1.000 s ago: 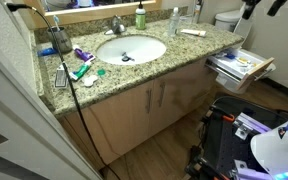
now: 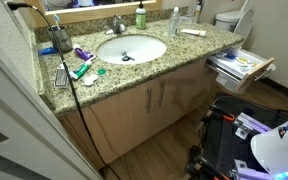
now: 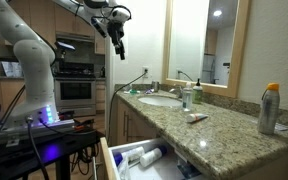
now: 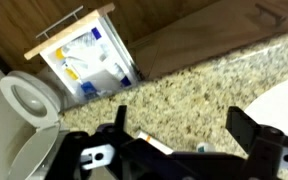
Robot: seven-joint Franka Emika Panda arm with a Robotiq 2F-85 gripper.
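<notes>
My gripper hangs high above the counter, its two black fingers [image 4: 239, 124] spread wide with nothing seen between them. In exterior view 2 it shows near the top [image 3: 118, 42], well clear of the granite. Beneath it in the wrist view lie the speckled counter [image 4: 184, 88] and a white tube [image 4: 154, 143], partly hidden by the gripper. The open white drawer [image 4: 89, 60] holds a blue-labelled item, something yellow and a white container. In exterior view 1 the drawer [image 2: 240, 66] juts out at the counter's far end.
A white sink [image 2: 131, 49] is set in the counter, with a green soap bottle [image 2: 140, 17] behind it. Purple and green items [image 2: 81, 67] lie left of it. A grey bottle with an orange cap [image 3: 270, 108] stands at the near end in exterior view 2.
The drawer and counter items look unmoved.
</notes>
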